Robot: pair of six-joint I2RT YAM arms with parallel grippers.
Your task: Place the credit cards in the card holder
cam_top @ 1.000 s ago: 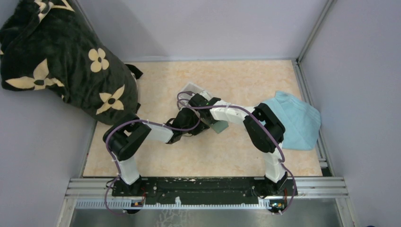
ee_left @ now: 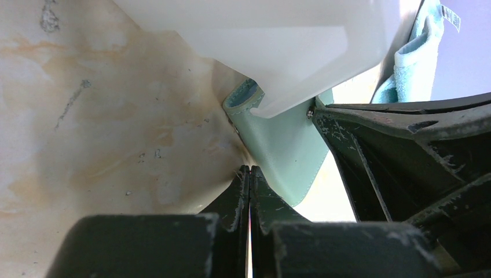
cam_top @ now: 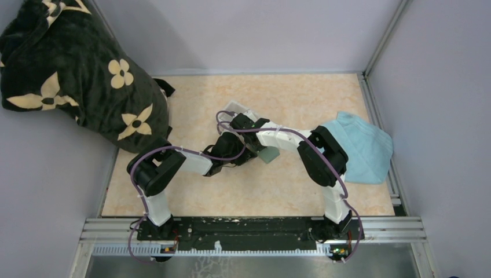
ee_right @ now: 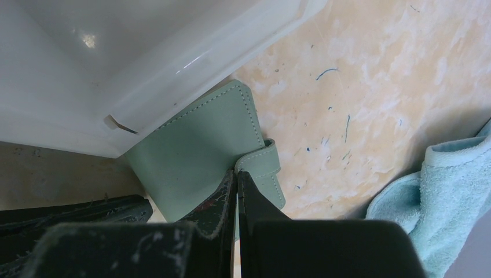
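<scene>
The sage-green card holder lies on the table, partly hidden under both arms. In the right wrist view the holder is closed flat, its strap folded over one edge. My right gripper is shut, its tips at the strap; nothing shows between them. On the holder's other side, my left gripper is shut with its tips at the edge of the holder; whether a thin edge is caught cannot be told. No credit card can be made out in these views.
A white plastic tray stands close against the holder and overhangs part of it. The light-blue towel lies at the right table edge, a dark patterned cushion at the left. Bare tabletop spreads in front.
Both arms keep nearly the same place over the holder; only a very slight shift of the arms shows. The holder and tray look unmoved.
</scene>
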